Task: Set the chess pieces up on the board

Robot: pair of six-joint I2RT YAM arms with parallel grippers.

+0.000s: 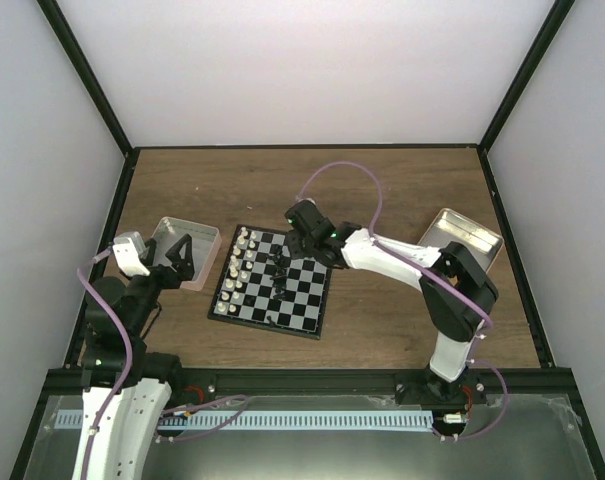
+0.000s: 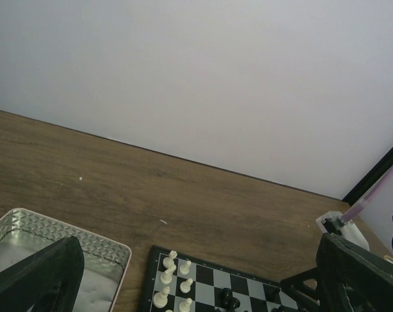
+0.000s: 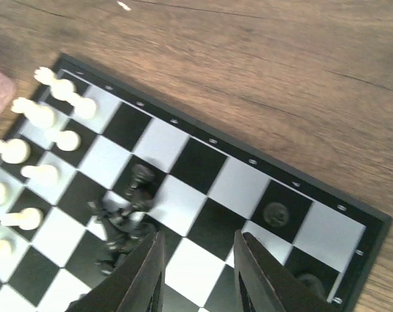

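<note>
The chessboard lies mid-table. White pieces stand along its left side; dark pieces are grouped near the centre, some apparently lying, with others near the right edge. My right gripper hangs over the board's far right part, its fingertips apart; whether anything is between them below is unclear. My left gripper stands open over the left tray, raised, with nothing between its fingers.
A clear-walled tray sits left of the board, and a metal tray at the right of the table. The table behind the board is clear.
</note>
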